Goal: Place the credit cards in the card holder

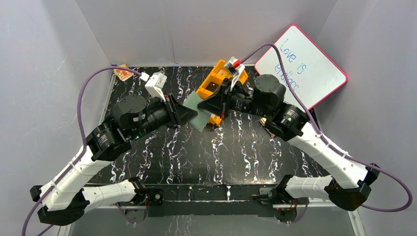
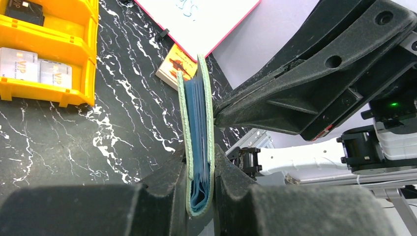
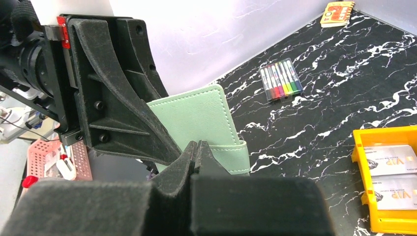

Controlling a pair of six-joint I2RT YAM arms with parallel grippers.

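Observation:
The pale green card holder (image 2: 211, 142) is gripped upright by my left gripper (image 1: 195, 114), its blue inner sleeves (image 2: 197, 128) showing edge-on between two covers. My right gripper is shut, its tips against the outside of one cover; no card shows between them. From the right wrist view, the green cover (image 3: 192, 114) and a stitched strap stand just beyond those tips. White VIP cards (image 2: 18, 64) lie in a compartment of the yellow tray (image 2: 46, 91), with a black VIP card (image 2: 24, 12) in the compartment behind.
A whiteboard (image 1: 302, 69) leans at the back right, near a small orange-covered book (image 2: 177, 64). A box of markers (image 3: 281, 80) and an orange notebook (image 3: 337, 13) lie elsewhere on the table. The front of the black marbled table (image 1: 196, 157) is clear.

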